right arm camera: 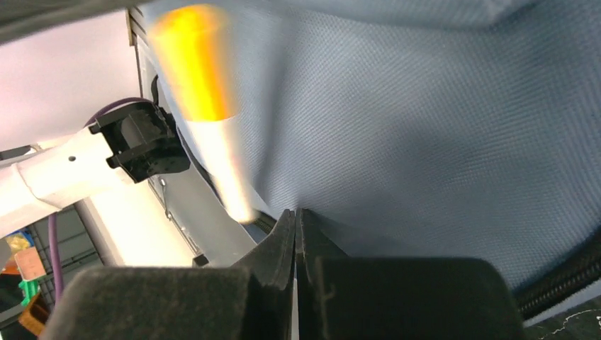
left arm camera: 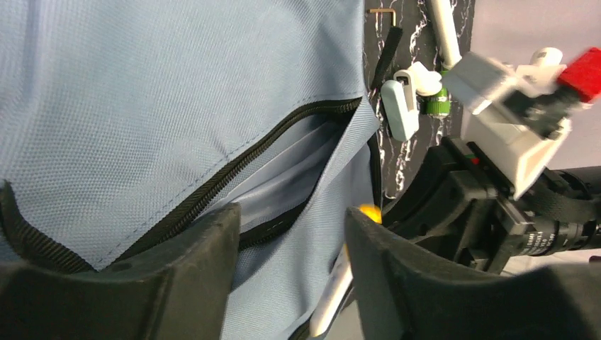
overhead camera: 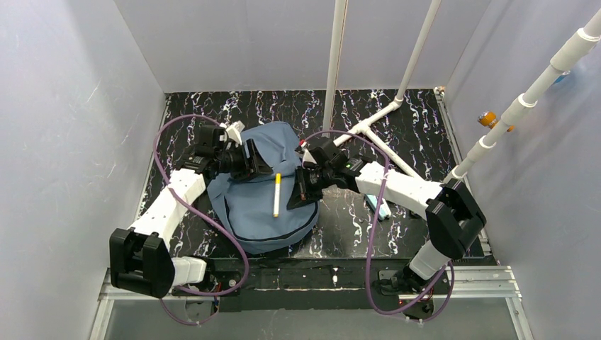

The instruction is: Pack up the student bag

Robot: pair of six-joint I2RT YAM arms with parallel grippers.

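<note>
A blue-grey bag [overhead camera: 255,212] lies on the dark marble table with its zipper edge curving along the front. Over its upper part, my left gripper [overhead camera: 266,170] has its fingers apart; in the left wrist view a fold of the bag [left arm camera: 327,177] shows beyond the gap. My right gripper [overhead camera: 292,204] is low over the bag's right side, its fingertips together with nothing visible between them. A white marker with a yellow cap [overhead camera: 277,195] is just left of these tips. It looks blurred in the right wrist view, apart from the fingers [right arm camera: 283,234].
A pale blue box-like item [overhead camera: 378,206] lies on the table right of the bag, below the right arm. White pipes [overhead camera: 386,112] cross the back right. In the left wrist view, a green-capped item [left arm camera: 438,106] lies near the bag.
</note>
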